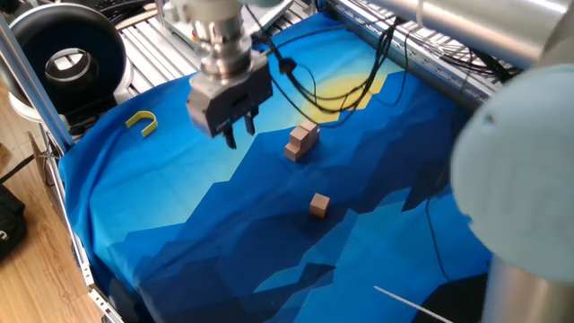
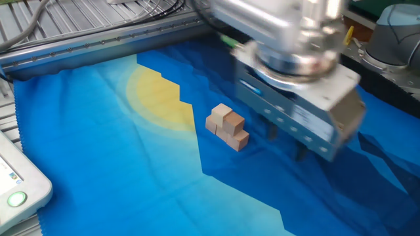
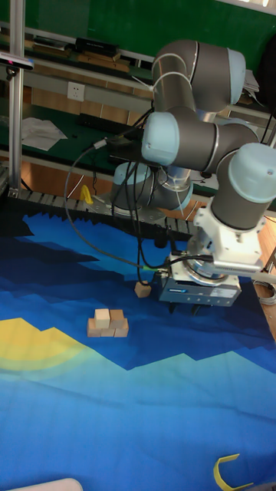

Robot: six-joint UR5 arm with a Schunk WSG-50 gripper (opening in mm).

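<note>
Small wooden cubes form a two-layer stack [image 2: 226, 128] on the blue cloth, two cubes resting on a row of three. The same stack [image 3: 107, 323] shows its two upper cubes side by side in exterior view 3. A single loose cube [image 1: 319, 205] lies apart from the stack; exterior view 2 does not show it. My gripper [image 1: 240, 133] hangs above the cloth, to the side of the stack, fingers pointing down. Its two fingers stand apart, and nothing shows between them, so it is open. In exterior view 3 the gripper [image 3: 184, 309] appears right of both stack and loose cube.
A yellow curved strip [image 1: 142, 121] lies near the cloth's edge. A tablet-like pendant [image 2: 21, 180] sits beside the cloth. Dark cables [image 1: 345, 103] loop from the arm over the table. Much of the printed cloth [image 3: 147, 409] is bare.
</note>
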